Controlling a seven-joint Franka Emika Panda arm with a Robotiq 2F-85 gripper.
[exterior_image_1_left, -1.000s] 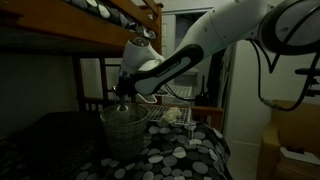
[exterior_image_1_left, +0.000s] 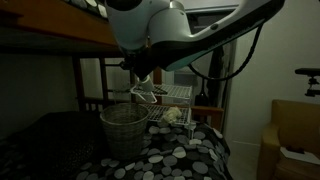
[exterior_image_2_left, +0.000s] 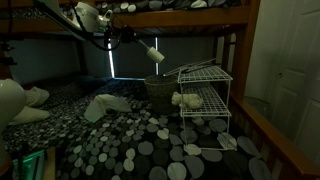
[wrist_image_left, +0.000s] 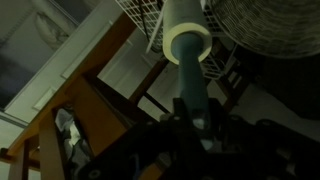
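A lint-roller-like tool with a white cylindrical head (wrist_image_left: 183, 14) and a bluish-grey handle (wrist_image_left: 190, 75) is in my gripper, which is shut on the handle. In exterior view 2 the gripper (exterior_image_2_left: 119, 37) is at upper left, and the white head (exterior_image_2_left: 154, 54) points down and right, above the woven basket (exterior_image_2_left: 160, 94) and apart from it. Exterior view 1 has the basket (exterior_image_1_left: 124, 131) standing on the bed below my arm; dimness and the arm obscure the fingers there.
A white wire rack (exterior_image_2_left: 204, 75) stands beside the basket, with a pale crumpled item (exterior_image_2_left: 187, 100) on its lower shelf. The dotted bedspread (exterior_image_2_left: 150, 150) is largely clear in front. An upper bunk (exterior_image_2_left: 190, 17) runs overhead. At far right is a brown armchair (exterior_image_1_left: 296, 130).
In exterior view 1 my arm has risen from the basket's mouth and come closer to the camera. The white head, low at the basket a second ago, has gone up with it. The basket stays put.
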